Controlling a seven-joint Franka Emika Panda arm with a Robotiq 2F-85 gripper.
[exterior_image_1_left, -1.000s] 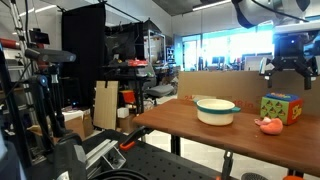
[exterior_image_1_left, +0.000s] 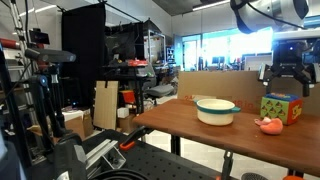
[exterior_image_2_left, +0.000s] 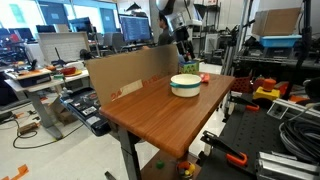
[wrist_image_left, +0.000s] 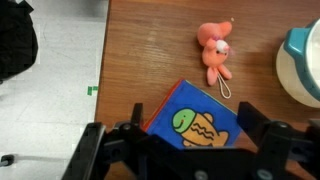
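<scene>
A colourful cube-shaped block (exterior_image_1_left: 281, 107) rests on the brown table; its top face (wrist_image_left: 193, 116) shows a cartoon fish on blue in the wrist view. My gripper is open above the block, its fingers far apart and nothing held. In exterior view 1 the gripper (exterior_image_1_left: 286, 74) hangs clear of the block's top. The near part of the block is hidden by the gripper in the wrist view. A pink plush toy (wrist_image_left: 214, 52) with a string loop lies beside the block.
A white bowl (exterior_image_1_left: 215, 117) with a teal rim stands on the table (exterior_image_2_left: 160, 113), apart from the block and toy. A brown panel (exterior_image_2_left: 121, 75) runs along one table side. The table stretch beyond the bowl is bare.
The gripper has come down slightly towards the block. Block, toy and bowl have stayed in place.
</scene>
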